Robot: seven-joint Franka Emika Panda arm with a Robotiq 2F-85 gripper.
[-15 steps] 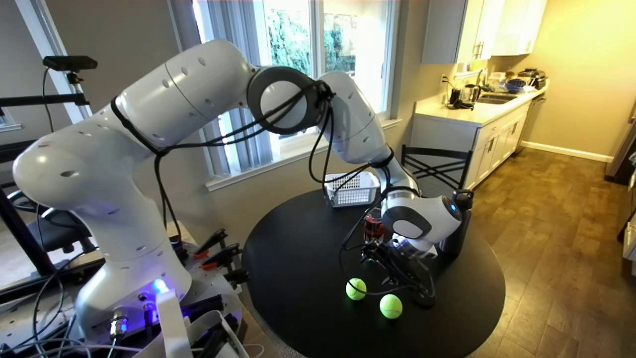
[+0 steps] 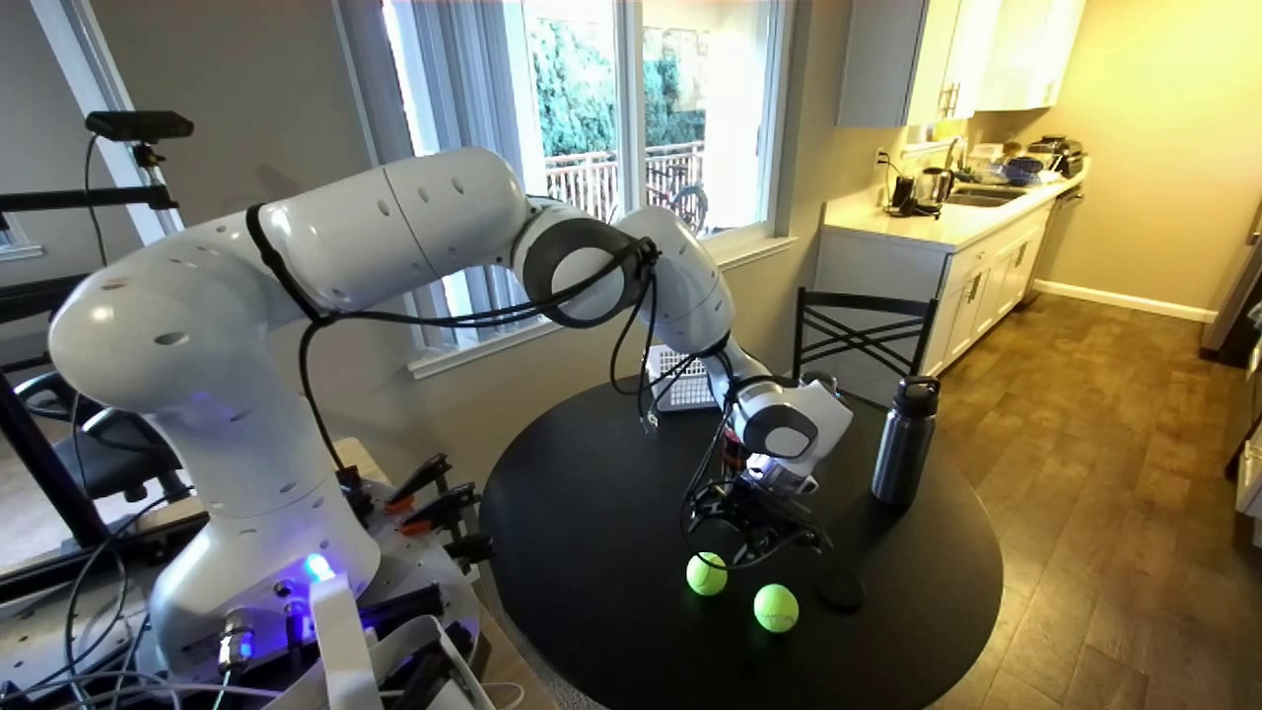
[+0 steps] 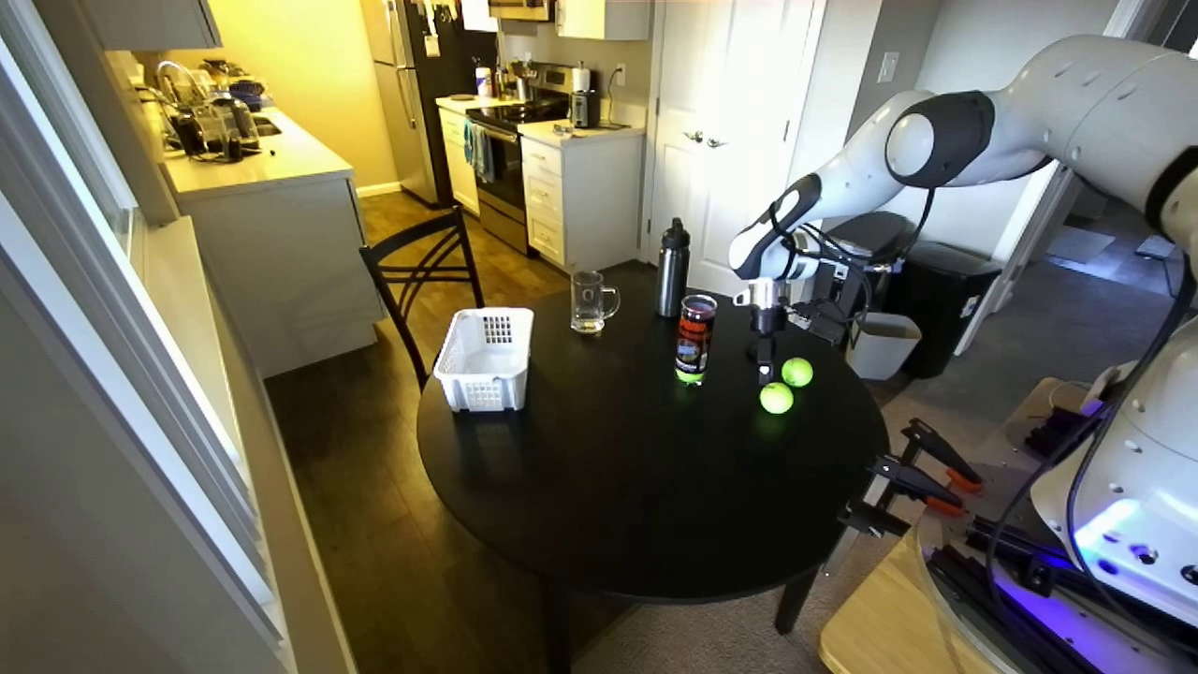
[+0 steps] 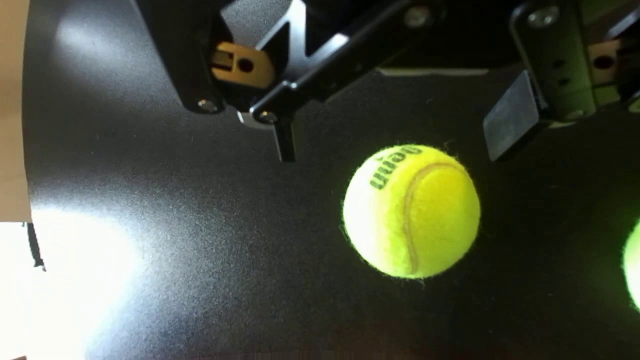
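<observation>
Two yellow-green tennis balls rest on the black round table (image 2: 568,509): a nearer-left ball (image 2: 707,574) and another ball (image 2: 776,607) close to it. My gripper (image 2: 763,546) is low over the table just behind them, its fingers apart and holding nothing. In the wrist view one tennis ball (image 4: 412,211) lies below the gap between the fingertips, apart from both. The second ball (image 4: 632,264) is cut off by the right edge there. A red and black tennis ball can (image 3: 693,341) stands upright near my gripper (image 3: 767,376), with a ball visible low inside it.
A dark metal bottle (image 2: 905,444) stands beside the arm, with a small black disc (image 2: 842,591) in front. A glass mug (image 3: 590,302) and a white basket (image 3: 486,358) occupy the far side. Much of the table nearest exterior view 2 is bare.
In exterior view 1 the arm has come lower and its hand has shifted left, uncovering the black disc and more of the bottle. Both balls stay where they were.
</observation>
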